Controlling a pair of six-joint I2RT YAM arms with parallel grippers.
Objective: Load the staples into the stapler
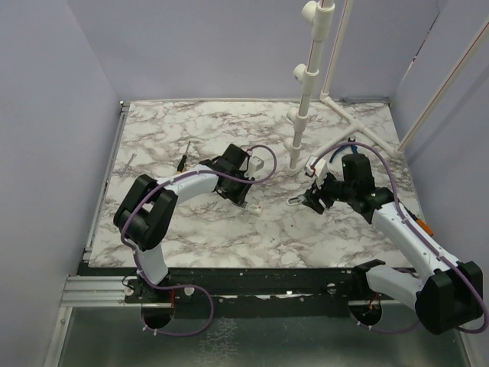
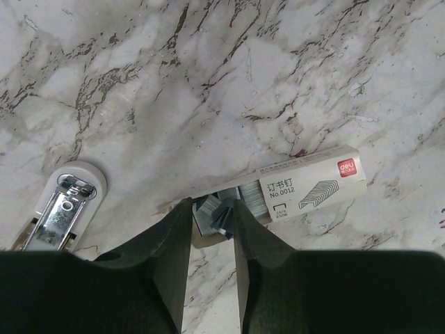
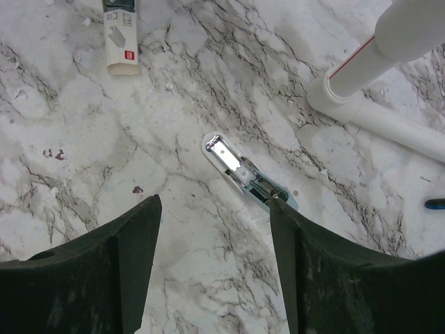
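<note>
A white deli staple box (image 2: 313,182) lies open on the marble table, metal staple strips (image 2: 250,198) showing in its left part. My left gripper is over those strips, its fingertips close together at a small dark clump of them; whether anything is held is hard to see. The stapler (image 2: 59,209) lies to the left of the box in the left wrist view. In the right wrist view the stapler (image 3: 243,170) lies open beneath my right gripper, which is open and empty, with the box (image 3: 121,45) farther off.
A white pipe frame (image 1: 302,115) stands behind the stapler on the right. Screwdrivers (image 1: 182,160) lie at the back left, other tools (image 1: 424,225) at the right edge. The front middle of the table (image 1: 275,245) is clear.
</note>
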